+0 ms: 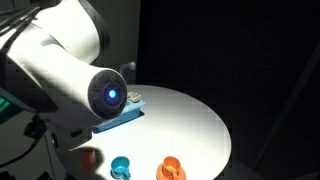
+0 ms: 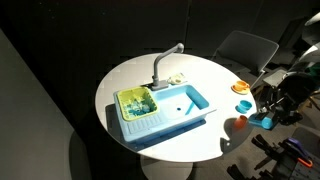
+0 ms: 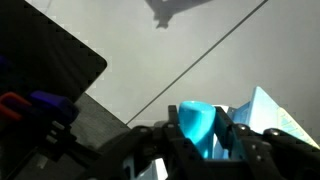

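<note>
In the wrist view my gripper is shut on a bright blue object point(image 3: 197, 118), whose lower part is hidden among the dark fingers. Exterior view 2 has the same blue piece point(image 2: 266, 123) at the table's right edge, close to the small red cup point(image 2: 240, 122). A blue cup point(image 1: 120, 167) stands on the white table in exterior view 1. To its right an orange cup point(image 1: 172, 163) rests on an orange saucer. The large white arm hides my fingers there.
A light blue toy sink point(image 2: 178, 122) with a faucet point(image 2: 165, 65) and a yellow-green rack point(image 2: 135, 103) occupies the middle of the round white table point(image 2: 120, 75). Free tabletop lies around it. A chair point(image 2: 248, 50) stands behind the table.
</note>
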